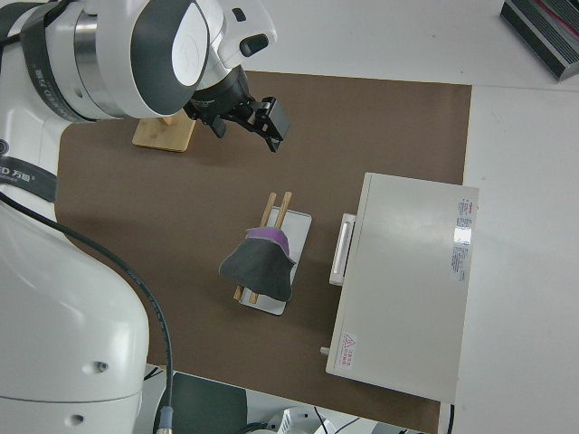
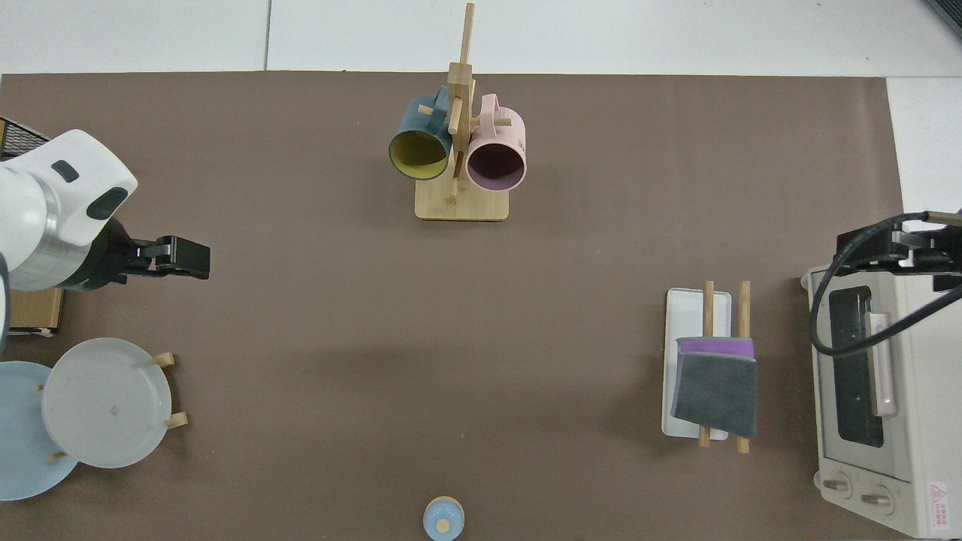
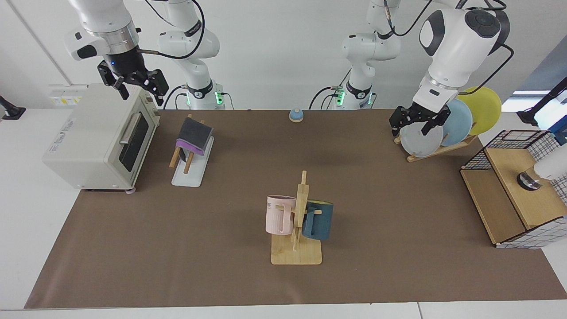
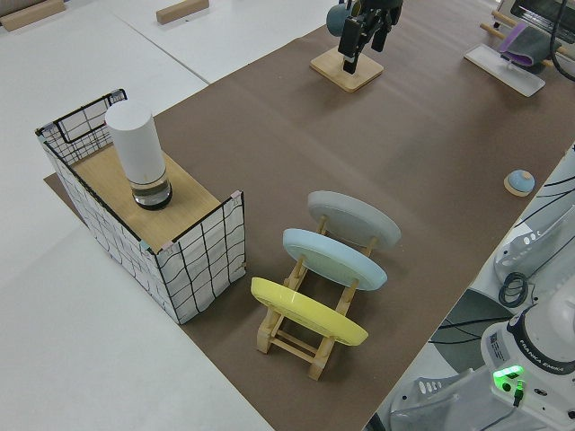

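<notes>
A wooden mug tree (image 2: 460, 203) holds a teal mug (image 2: 416, 149) and a pink mug (image 2: 496, 153). Grey and purple cloths (image 2: 715, 392) hang over wooden rods above a white tray (image 2: 681, 311). At lower left, plates (image 2: 107, 403) stand in a rack. One black gripper (image 2: 180, 258) hovers at the left near the plates; the other (image 3: 133, 85) is raised at the white oven (image 2: 929, 388). No object is visible in either; whether they are open or shut is unclear.
A wire basket with a wooden shelf and white cylinder (image 4: 135, 148) stands at one side. A small blue object (image 2: 443, 518) lies at the near edge. The middle of the brown mat is clear.
</notes>
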